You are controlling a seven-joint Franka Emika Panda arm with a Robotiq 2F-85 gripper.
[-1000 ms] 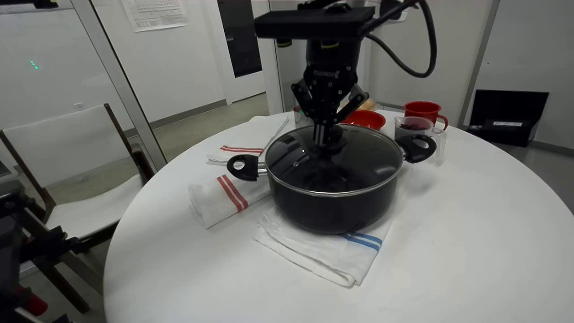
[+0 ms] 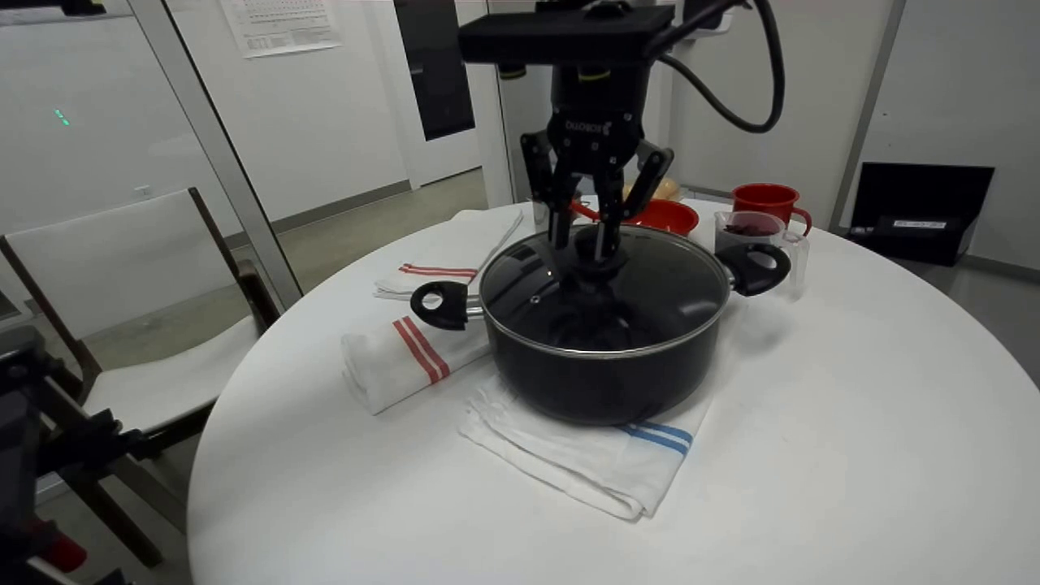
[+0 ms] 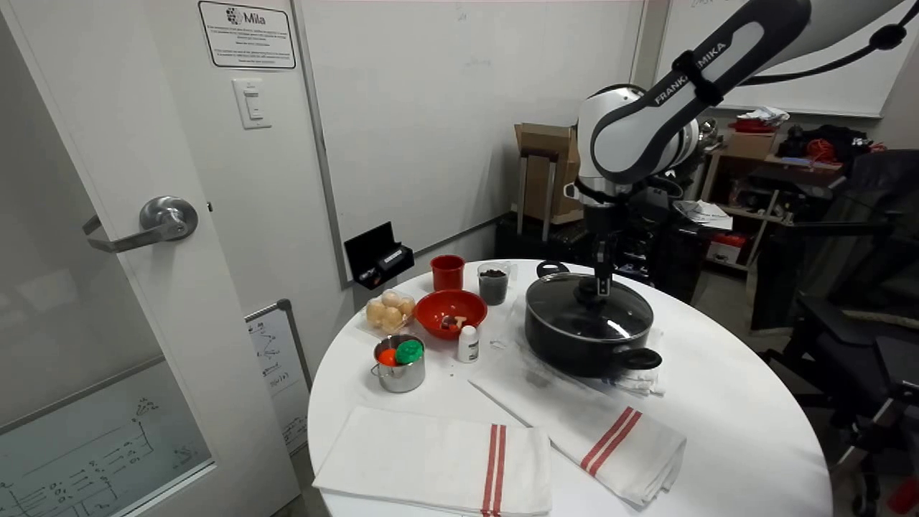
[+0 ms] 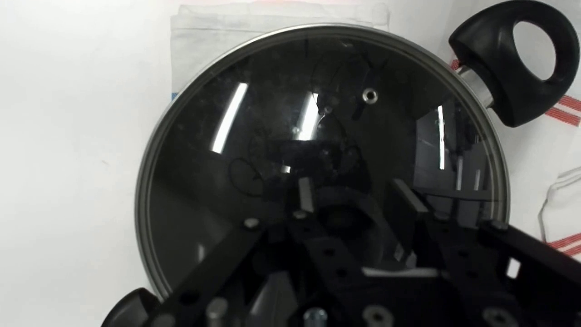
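Note:
A black pot (image 2: 609, 385) with two looped handles stands on a white towel with blue stripes (image 2: 585, 468). Its dark glass lid (image 4: 218, 190) has a metal rim and lies flat on top. Over the lid's centre, my gripper (image 2: 581, 244) points downward with a gap between its fingers. The black lid knob (image 2: 602, 255) is close to the fingertips and partly covered by one of them in exterior view 1. From the wrist, my gripper shows both fingers spread; the knob is hard to make out against the dark glass. I cannot tell whether a finger touches it.
Red-striped towels (image 3: 439, 452) lie beside the pot. A red bowl (image 3: 450, 314), red mug (image 3: 447, 273), measuring cup (image 3: 493, 284), small white bottle (image 3: 467, 344), egg carton (image 3: 389, 311) and steel pot (image 3: 401, 376) crowd one side. In exterior view 1, the table's right side is bare.
One second ago the gripper's fingers were together beside the knob; now they are spread apart. The gripper sits slightly higher, while the pot and lid have not visibly moved.

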